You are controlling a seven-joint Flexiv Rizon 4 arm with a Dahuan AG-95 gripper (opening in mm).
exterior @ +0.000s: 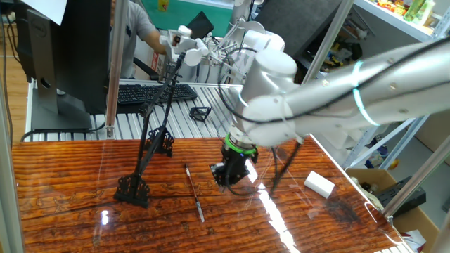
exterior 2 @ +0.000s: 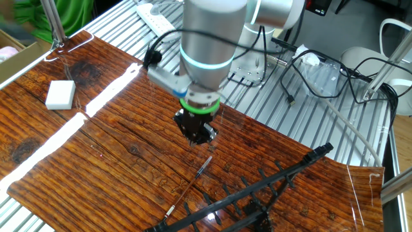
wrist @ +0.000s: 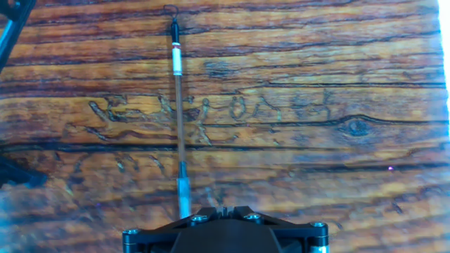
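A thin brush (exterior: 195, 195) with a brown handle lies on the glossy wooden tabletop (exterior: 70, 172). In the wrist view the brush (wrist: 180, 119) runs up and down left of the middle, a loop at its far end and its pale lower end close to my gripper. The gripper's black fingers are drawn together, with nothing showing between them. Exterior view 2 has the gripper (exterior 2: 196, 135) hanging above the table, apart from the brush (exterior 2: 188, 189). A black notched rack (exterior 2: 257, 191) stands beside the brush.
A white block (exterior: 320, 184) rests on the table's right side in exterior view 1. Behind the table, a slatted metal surface carries a keyboard (exterior: 156, 93) and a monitor (exterior: 60, 63). Bare wood lies between the block and the brush.
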